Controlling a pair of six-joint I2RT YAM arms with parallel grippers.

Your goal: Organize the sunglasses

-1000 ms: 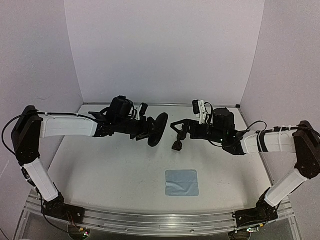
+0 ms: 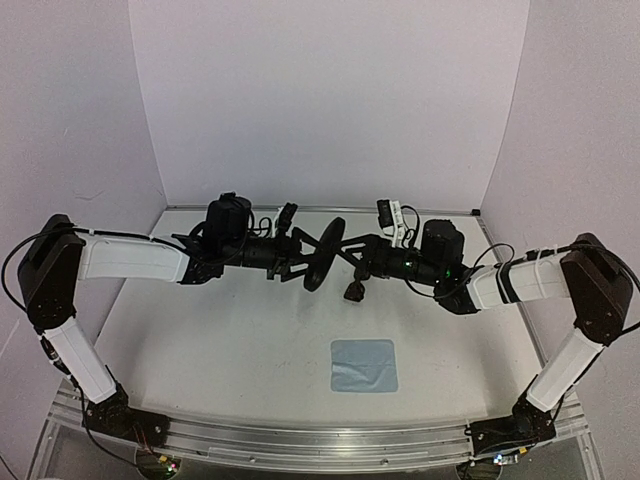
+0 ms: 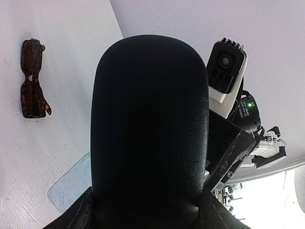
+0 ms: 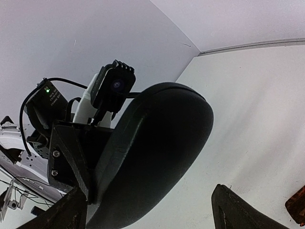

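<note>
A black, rounded glasses case (image 2: 323, 255) is up in the air between the two grippers. My left gripper is shut on it, a finger at either side of its lower end in the left wrist view. From the right, my right gripper reaches the case with its fingers spread; its right finger stands clear of the case, and the contact at its left finger is unclear. Tortoiseshell sunglasses (image 3: 31, 78) lie on the table, arms folded; one end shows from above below the right gripper, the rest hidden under it.
A light blue cloth (image 2: 364, 366) lies flat on the table in front of the sunglasses. White walls close in the back and sides. Free table (image 2: 220, 350) lies to the left of the cloth.
The case has shifted slightly right and up, closer to the right gripper. The left gripper's fingers look wider apart in the top view. Sunglasses and cloth have stayed put.
</note>
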